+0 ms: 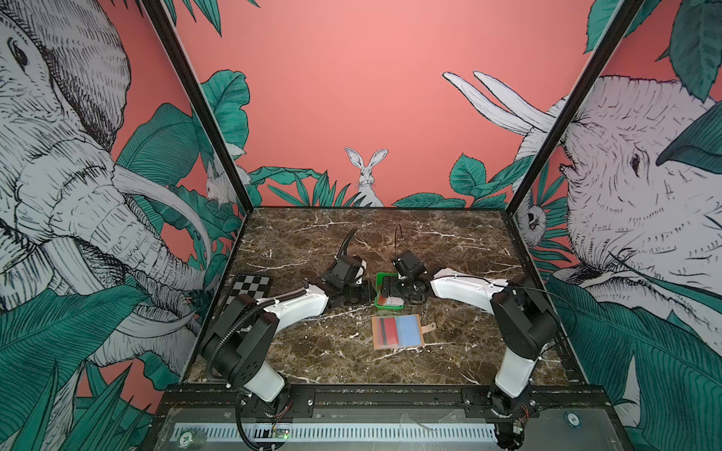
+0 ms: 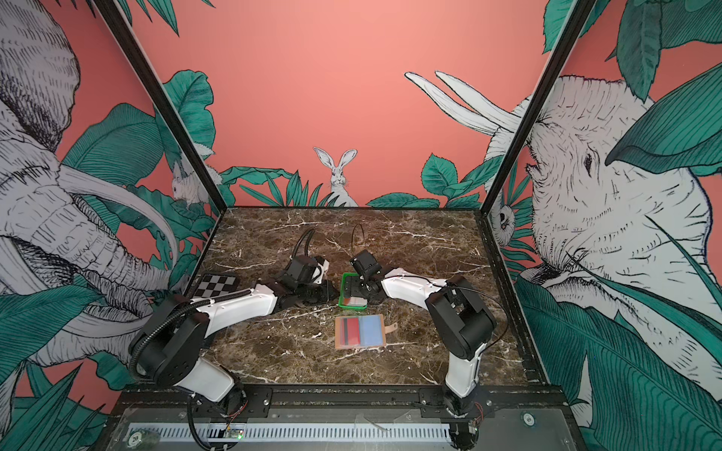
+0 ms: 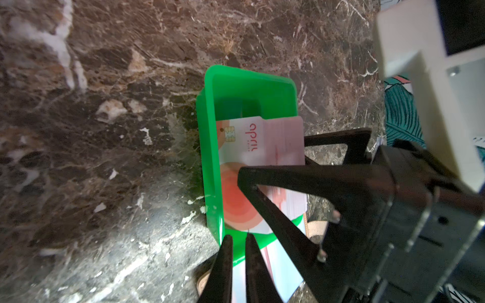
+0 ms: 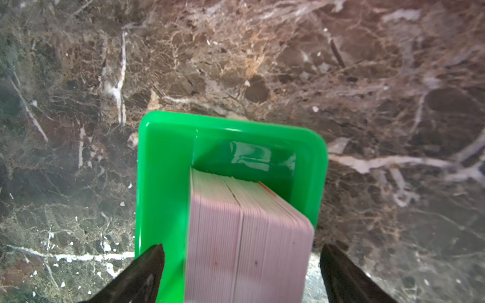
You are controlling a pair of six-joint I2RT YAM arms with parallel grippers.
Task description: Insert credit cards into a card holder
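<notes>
A green box holds a stack of white and pink cards, the front one printed "april" with an orange circle. My right gripper is open over it, one finger on each side of the stack. My left gripper is at the box's left; its fingertips appear close together at the bottom of the left wrist view, their exact spread unclear. The open card holder, with red and blue sleeves, lies on the table in front of the box.
A black-and-white checkered board lies at the left edge, beside the left arm. The marble table is clear at the back and front right.
</notes>
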